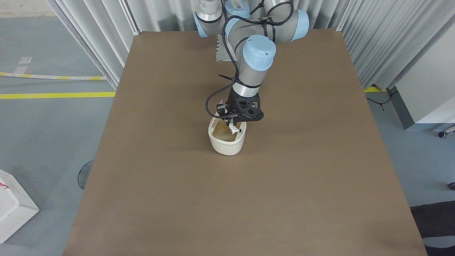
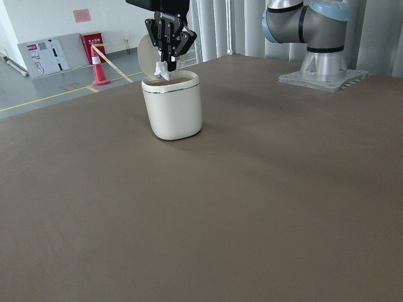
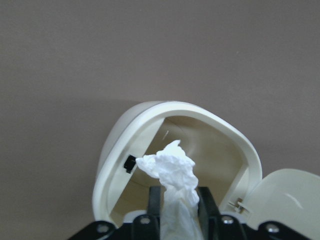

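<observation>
A small white bin (image 1: 226,145) stands on the brown table (image 1: 170,170) with its lid (image 3: 285,200) raised; in the left view the bin (image 2: 172,113) shows upright. My black gripper (image 1: 233,121) is directly over its opening, shut on a crumpled white tissue (image 3: 176,190). The tissue hangs at the mouth of the bin, over the interior in the wrist view; whether any of it is below the rim is hard to tell.
The table around the bin is bare. The arm's base (image 2: 322,78) is at the back of the table, by the curtains. Floor lies beyond both side edges.
</observation>
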